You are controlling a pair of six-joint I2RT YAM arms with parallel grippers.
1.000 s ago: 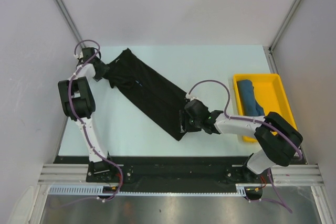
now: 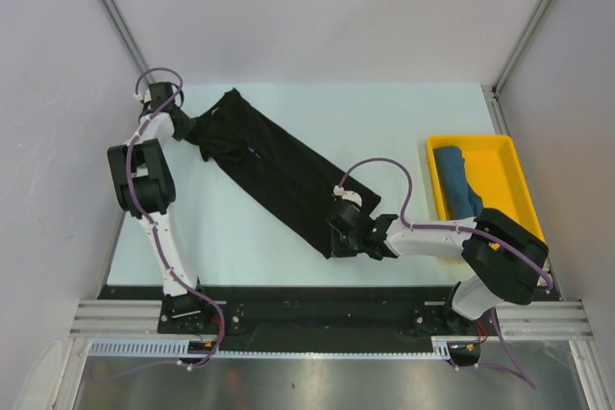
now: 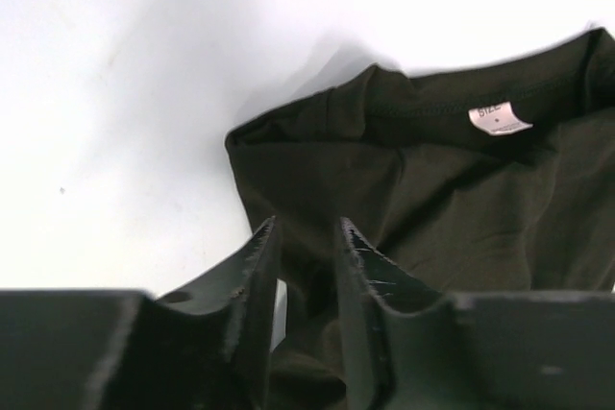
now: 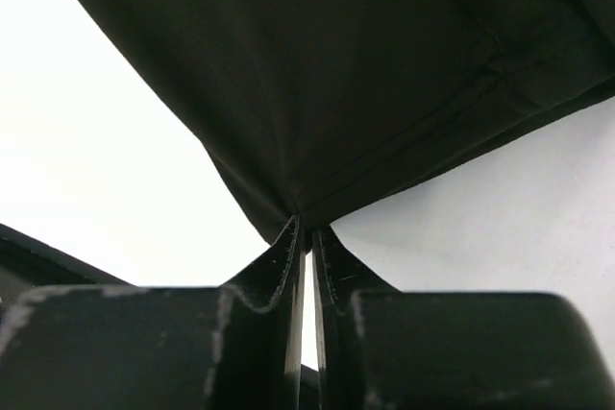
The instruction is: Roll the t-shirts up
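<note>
A black t-shirt [image 2: 279, 167] lies slantwise across the white table, its collar end at the upper left, rumpled around the sleeves. My right gripper is shut on the hem corner of the shirt, at the lower right end in the top view. At the collar end my left gripper [image 2: 189, 132] hangs by the shirt's edge. In the left wrist view the fingers [image 3: 261, 266] stand part open over the dark cloth, a white size label [image 3: 499, 119] showing inside the collar. Whether any cloth sits between those fingers is hard to make out.
A yellow bin [image 2: 496, 175] stands at the right with a rolled blue cloth [image 2: 457, 182] inside. Bare white table [image 2: 404, 117] lies to the upper right of the shirt and at its lower left.
My right gripper has moved down and a little left to the shirt's bottom corner and now pinches it. The left arm has hardly moved; the shirt lies nearly as before.
</note>
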